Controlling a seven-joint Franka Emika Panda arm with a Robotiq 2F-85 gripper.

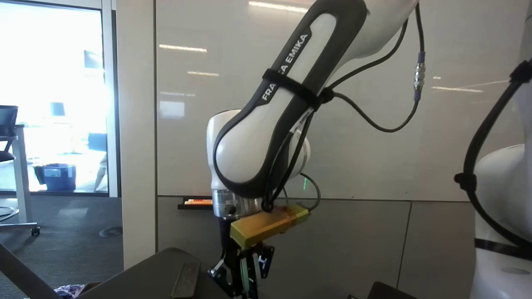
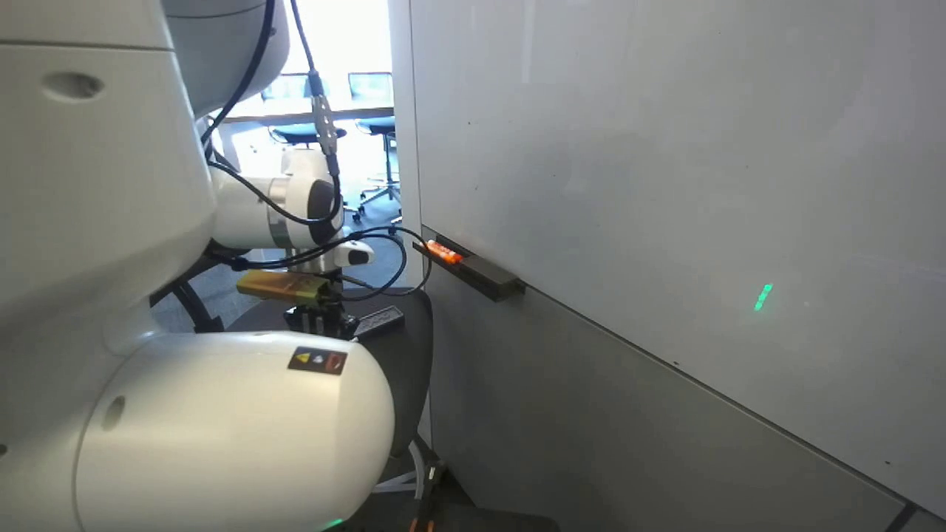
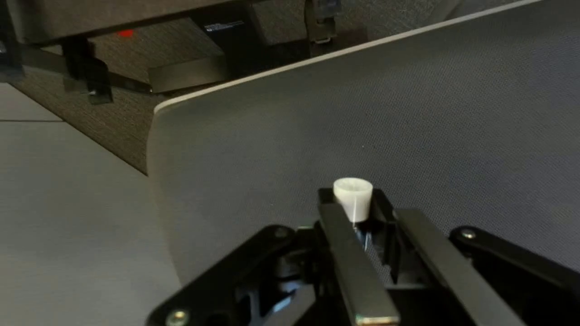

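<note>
In the wrist view my gripper is shut on a small white cylindrical piece point(image 3: 353, 196), whose round end shows between the fingertips. Most of that piece is hidden by the fingers, so what it belongs to cannot be told. The gripper hangs pointing down above a dark grey padded seat point(image 3: 282, 136). In exterior view 1 the fingers point(image 1: 245, 276) reach the bottom edge, and their tips are cut off there.
A dark eraser point(image 1: 185, 280) lies on the seat. An orange marker point(image 2: 443, 253) rests in the tray point(image 2: 497, 282) of the whiteboard point(image 2: 621, 159), which carries a short green mark point(image 2: 763, 297). The arm's forearm blocks part of exterior view 2.
</note>
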